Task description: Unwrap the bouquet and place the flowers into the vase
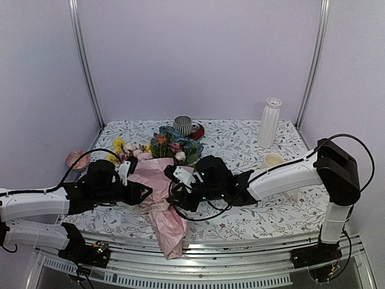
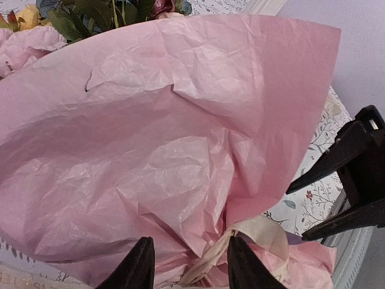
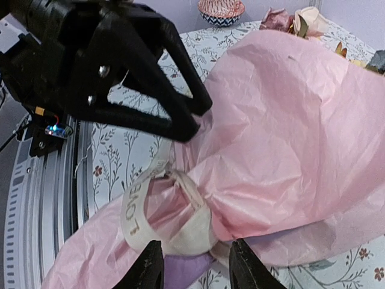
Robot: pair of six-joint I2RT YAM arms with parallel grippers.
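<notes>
The flowers (image 1: 162, 144) lie on the table in pink wrapping paper (image 1: 169, 232), blooms toward the back. A pale lettered ribbon (image 3: 133, 208) circles the wrapper's narrow part. My left gripper is at the wrapper's left side; the ribbon shows beyond the gap between its parted fingers. From the right, my right gripper reaches over the wrapper near the ribbon, its fingers apart and nothing clearly gripped. The stems are hidden in the paper. A tall white vase (image 1: 270, 123) stands upright at the back right, clear of both grippers.
A striped cup (image 1: 183, 125) on a dark red saucer (image 1: 198, 132) stands behind the flowers. At the left edge is a patterned bowl (image 1: 77, 159); a cream cup (image 1: 274, 160) sits behind the right arm. Bare table lies between flowers and vase.
</notes>
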